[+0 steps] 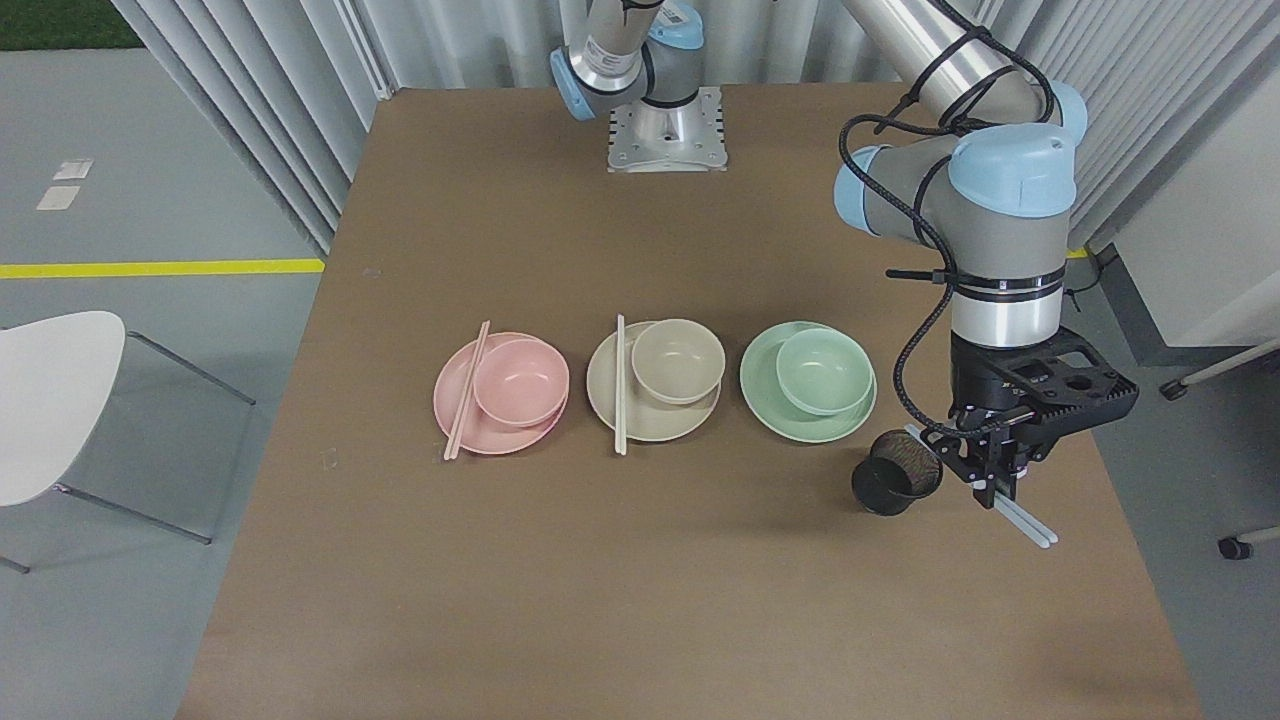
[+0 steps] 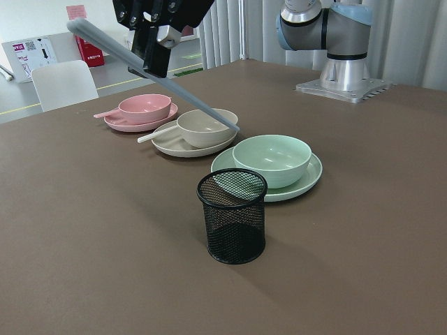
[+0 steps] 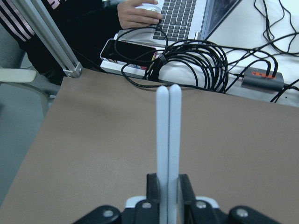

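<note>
My gripper (image 1: 996, 480) is shut on two pale blue chopsticks (image 2: 195, 100), seen side by side in the wrist view (image 3: 174, 135). In the front view it hangs at the right, above and beside a black mesh cup (image 1: 890, 486); in the left view it is high above. A green bowl (image 1: 824, 366) on a green plate (image 1: 770, 406) lies just left of the cup. Further left are a cream bowl (image 1: 678, 360) and plate with chopsticks (image 1: 620, 396), and a pink bowl (image 1: 522, 382) and plate with chopsticks (image 1: 465, 396).
My own arm (image 1: 666, 126) stands at the table's back. The front of the table (image 1: 672, 600) is clear. In the wrist view, a person's hand, laptop (image 3: 180, 18) and coiled cables (image 3: 205, 65) lie beyond the table edge.
</note>
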